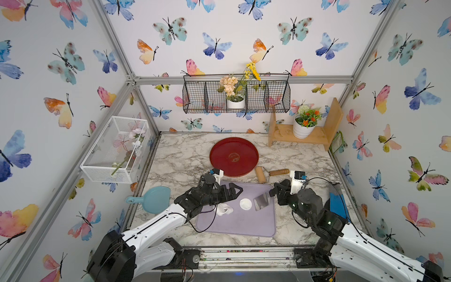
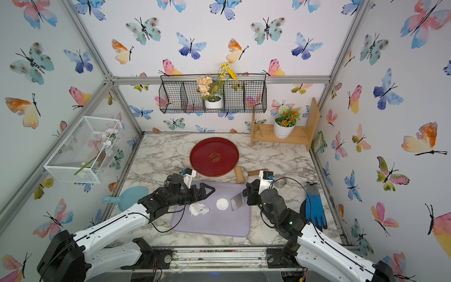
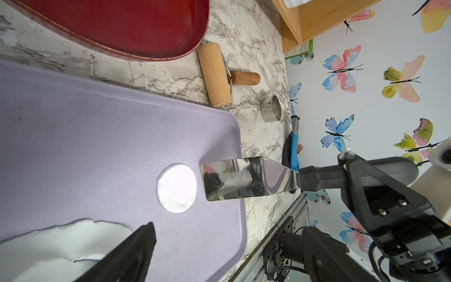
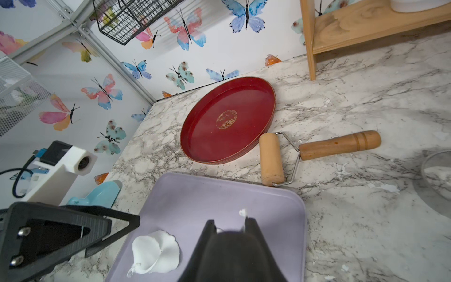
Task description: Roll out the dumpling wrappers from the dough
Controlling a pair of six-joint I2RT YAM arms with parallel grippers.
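Observation:
On the purple tray (image 1: 235, 225) lies a round flat white wrapper (image 3: 176, 188). A crumpled white piece of dough (image 4: 155, 252) rests to its left. My right gripper (image 1: 274, 191) is shut on the dark handle of a metal spatula (image 3: 239, 177), whose blade is near the wrapper's right side in the left wrist view. My left gripper (image 1: 238, 189) hangs open over the tray with nothing between its fingers. Behind the tray on the marble top is a wooden rolling pin (image 4: 271, 158) with a wire frame and a side handle.
A round red tray (image 1: 234, 156) lies behind the purple one. A metal ring cutter (image 3: 271, 108) stands right of the roller, and a light blue pan-shaped item (image 1: 156, 199) sits at left. Blue gloves (image 2: 315, 206) are at right. The marble between roller and gloves is mostly clear.

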